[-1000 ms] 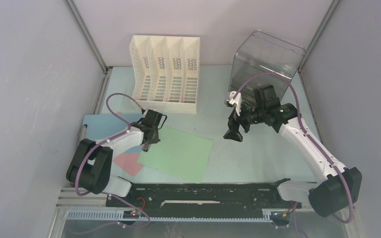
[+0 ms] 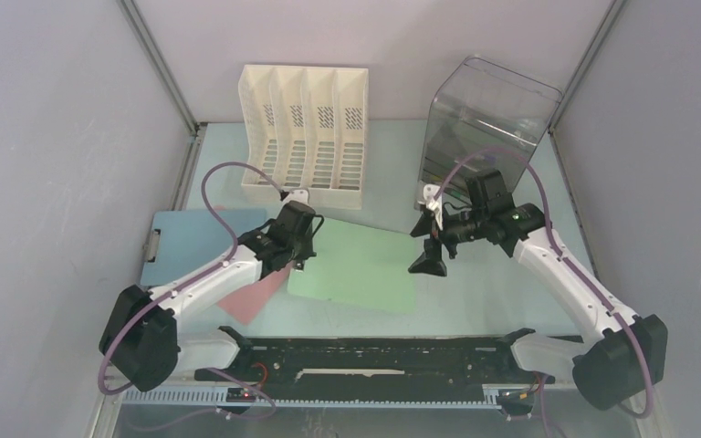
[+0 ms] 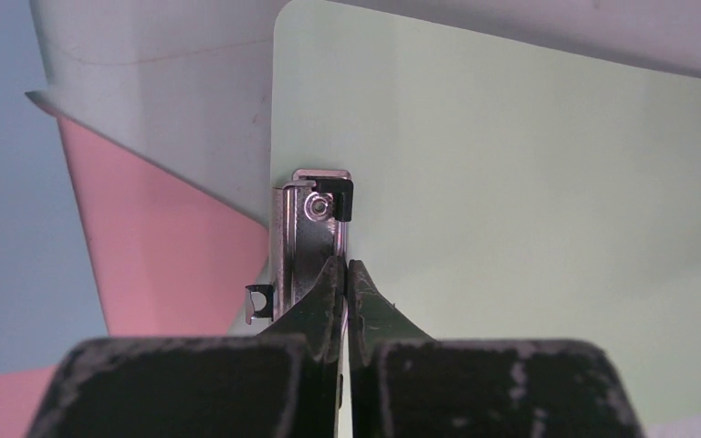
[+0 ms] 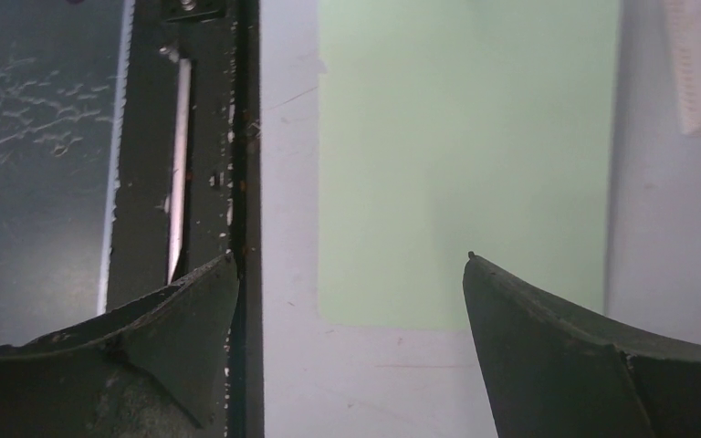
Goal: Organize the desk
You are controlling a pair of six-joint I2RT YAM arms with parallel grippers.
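Note:
A green clipboard (image 2: 358, 265) lies slightly turned in the middle of the desk, its metal clip (image 3: 306, 242) at its left end. My left gripper is shut at that clip's edge, the thin metal running in between its fingertips. From the right, my right gripper (image 2: 422, 246) reaches the board's right end with its fingers wide apart. Nothing is between its fingers, and the board's near end shows ahead of them. A blue clipboard (image 2: 196, 242) rests at the left, over a pink board (image 2: 248, 301) that is partly covered.
Behind the boards stands a white file rack (image 2: 306, 196) with several empty slots. A clear plastic bin (image 2: 493, 105) stands at the back right. The desk's front edge borders a dark strip (image 2: 438, 356). Bare desk lies right of the green clipboard.
The green clipboard has slid right and turned along with my left gripper, straightening a little. My right gripper has opened and shifted slightly to the board's right end.

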